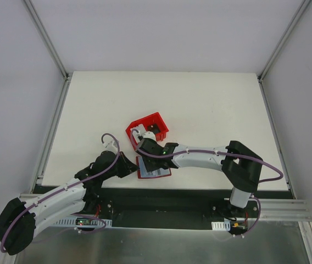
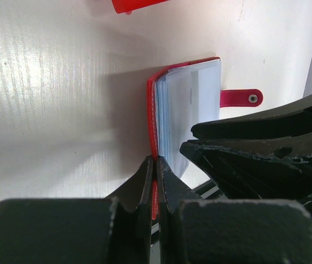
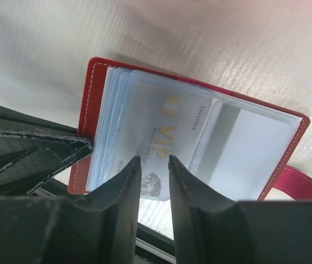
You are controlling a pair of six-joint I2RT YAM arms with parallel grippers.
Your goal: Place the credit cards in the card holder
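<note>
The red card holder (image 3: 90, 93) lies open on the white table, its clear sleeves (image 2: 191, 93) stacked on it and a printed "VIP" card (image 3: 161, 126) showing in one. My left gripper is shut at the holder's left edge; whether that edge is between the fingertips is unclear. My right gripper hovers over the sleeves near the VIP card, its fingertips parted, with nothing seen between them. In the top view both grippers meet around the holder, partly hiding it.
A red box (image 1: 160, 124) with cards and dark contents stands just behind the holder. The rest of the white table (image 1: 216, 104) is clear, and its front edge is close below the holder.
</note>
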